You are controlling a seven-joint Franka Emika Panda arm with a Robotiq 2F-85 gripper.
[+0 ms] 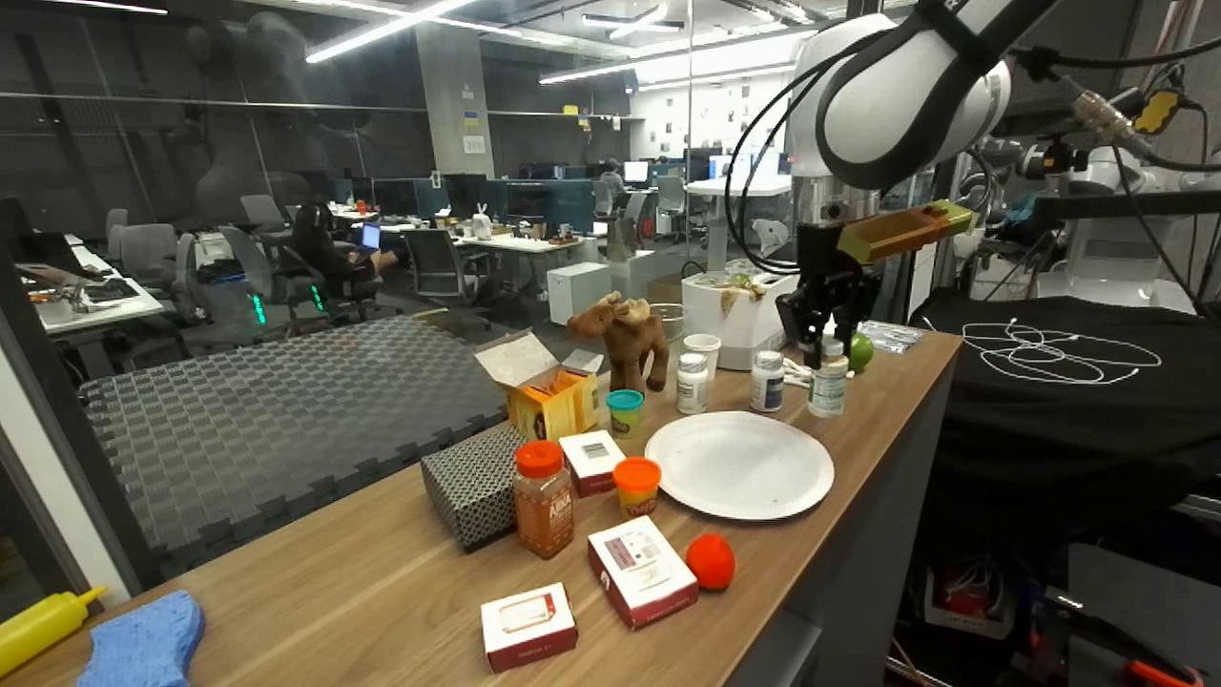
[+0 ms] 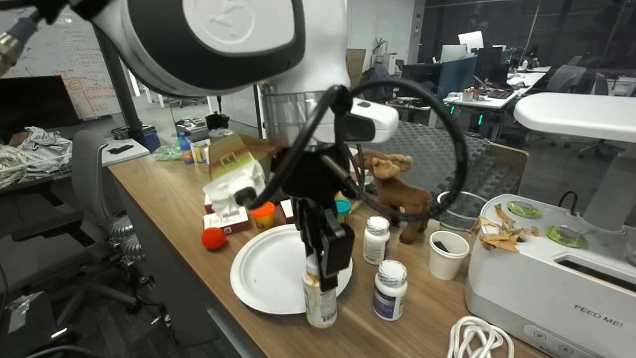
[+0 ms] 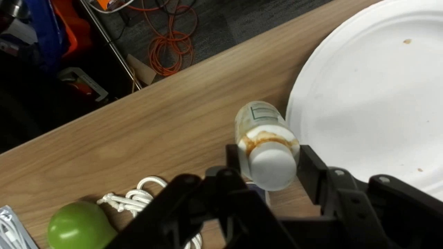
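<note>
My gripper is shut on a small bottle (image 3: 272, 166) with a white cap and a brown stain around its neck. In the wrist view one finger (image 3: 311, 170) presses each side near the cap. Exterior view 1 has the bottle (image 1: 827, 387) hanging beside the white plate (image 1: 738, 464), toward the counter's edge. From the other side, the bottle (image 2: 320, 301) looks upright in front of the plate's near rim (image 2: 262, 301); whether its base touches the counter I cannot tell. A white pill bottle with a purple label (image 2: 390, 290) stands close by.
Another pill bottle (image 1: 693, 384), a paper cup (image 2: 448, 255), a white cord (image 3: 139, 195) and a green round fruit (image 3: 81, 226) surround the spot. Boxes, tubs and a red ball (image 1: 711, 561) lie beyond the plate. The counter's edge is near; the plate's middle is bare.
</note>
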